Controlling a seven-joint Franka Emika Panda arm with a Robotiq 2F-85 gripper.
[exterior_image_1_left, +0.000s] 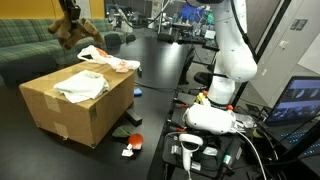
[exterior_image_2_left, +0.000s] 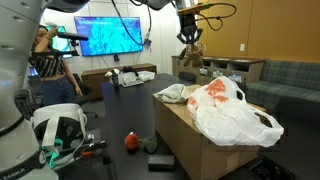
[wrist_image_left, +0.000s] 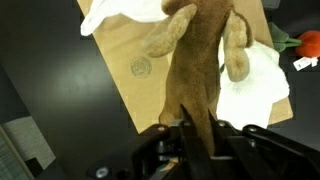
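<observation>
A brown plush animal (exterior_image_1_left: 72, 33) with long limbs hangs from my gripper (exterior_image_1_left: 69, 10), clear above a cardboard box (exterior_image_1_left: 55, 105). In the wrist view the plush (wrist_image_left: 195, 75) stretches away from the gripper, which is shut on it; the fingertips are plainly visible, with a limb pinched between them. Exterior view 2 shows the plush (exterior_image_2_left: 189, 52) small and in the air behind the box (exterior_image_2_left: 190, 135).
A folded white cloth (exterior_image_1_left: 82, 86) and a white-and-red plastic bag (exterior_image_1_left: 108, 60) lie on the box top. On the dark table in front are a red object (exterior_image_1_left: 135, 141), a dark block (exterior_image_1_left: 123, 130) and a green item (exterior_image_1_left: 133, 117).
</observation>
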